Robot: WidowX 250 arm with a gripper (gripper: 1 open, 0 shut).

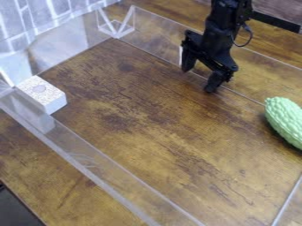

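My black gripper (200, 71) is low at the back of the wooden work area, beside the clear rear wall at the upper centre. A small pale sliver shows just left of its fingers; I cannot tell what it is or whether the fingers hold anything. A white speckled block (42, 95) stands at the left side. A pale green bumpy object (285, 120), shaped like a bitter melon, lies at the right edge, apart from the gripper.
Clear low walls (94, 163) border the wooden floor (154, 141), whose middle and front are free. A pale tiled or cloth surface shows beyond the back left corner.
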